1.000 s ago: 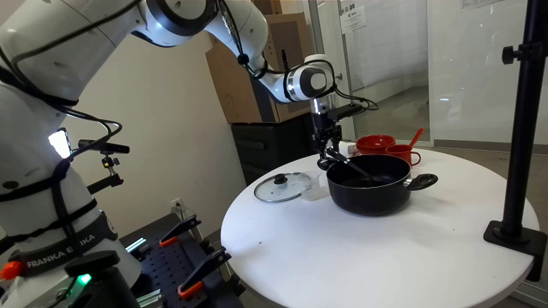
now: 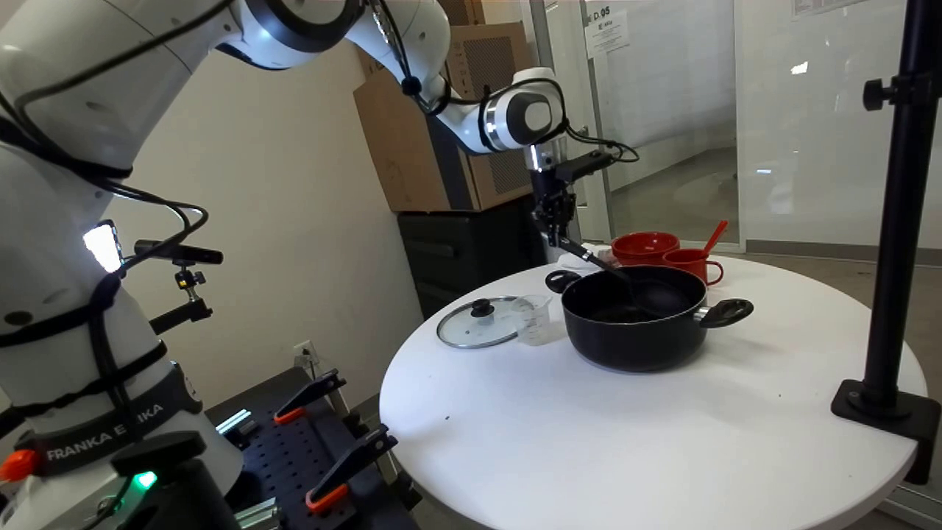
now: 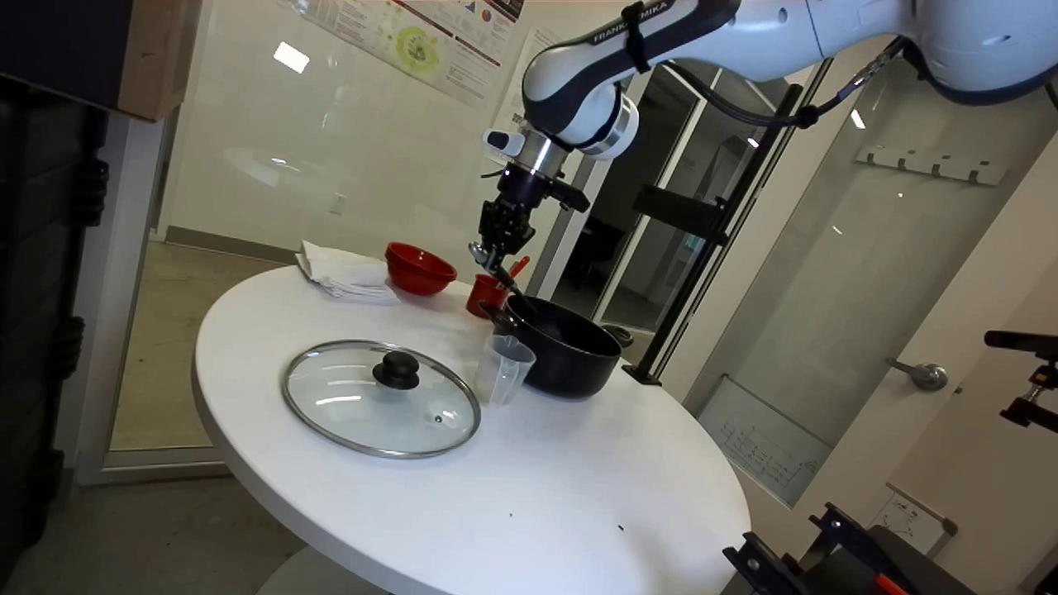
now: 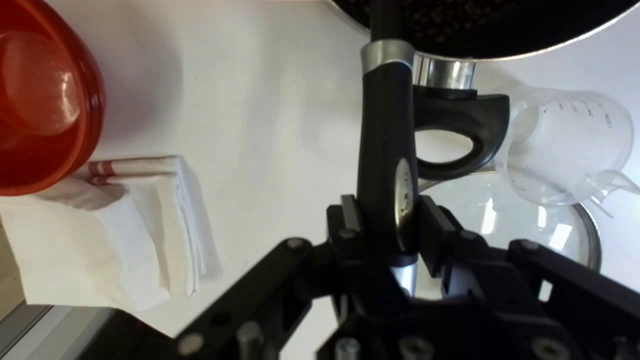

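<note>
My gripper is shut on the black handle of a ladle [image 4: 387, 132], its fingers on either side of the grip. From there the ladle [image 2: 587, 256] slants down over the rim into a black pot [image 2: 631, 340], and its dark head shows inside the pot in exterior view 1. The wrist view shows dark red beans [image 4: 447, 18] in the pot. One pot handle [image 4: 465, 120] lies just right of the ladle there. In exterior view 2 the gripper [image 3: 488, 256] is above the pot's [image 3: 570, 368] far left side.
A clear measuring cup [image 3: 503, 368] and a glass lid [image 3: 337, 402] sit beside the pot. Behind are a red bowl [image 2: 645, 246], a red mug [image 2: 689, 261] with a red utensil [image 2: 717, 234], and a folded white cloth [image 3: 345, 269]. The table's front [image 2: 636, 450] is clear.
My gripper has risen and shifted slightly left in exterior view 1, with the ladle still in it. The ladle's head is higher in the pot and more visible. The pot has not moved.
</note>
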